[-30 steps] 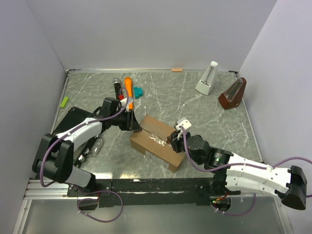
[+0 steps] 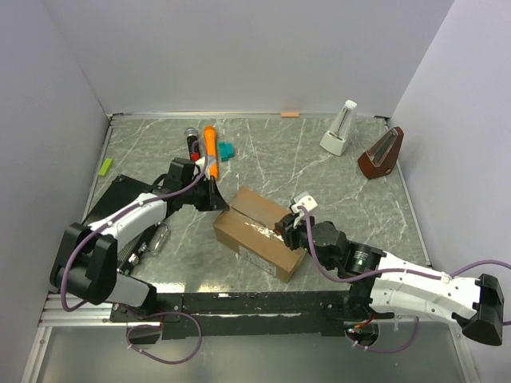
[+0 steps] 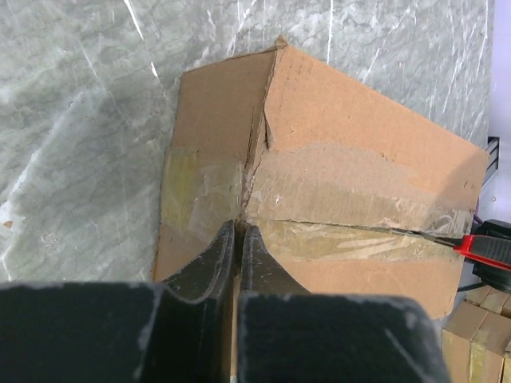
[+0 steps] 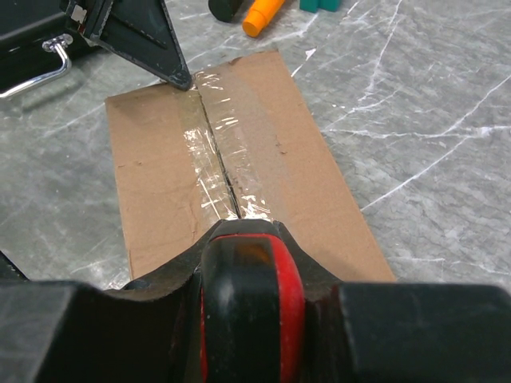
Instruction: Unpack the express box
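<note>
The taped cardboard box (image 2: 257, 249) lies at the table's middle front. My left gripper (image 2: 217, 203) is shut on the middle of the box's left top edge, at the end of the tape seam. My right gripper (image 2: 291, 229) is shut on a red-and-black cutter (image 4: 248, 311) (image 3: 489, 249), whose blade sits in the taped seam of the top (image 3: 335, 191). The seam shows as a dark line running under clear tape.
An orange tool (image 2: 211, 144), a dark microphone-like object (image 2: 192, 142) and a teal piece (image 2: 226, 151) lie behind the box. Two metronomes (image 2: 380, 153) stand back right. A black case (image 2: 112, 209) lies left. The back middle is clear.
My left gripper shifts very slightly at the middle of the box's left edge. My right arm moves slightly to the right along with the cutter.
</note>
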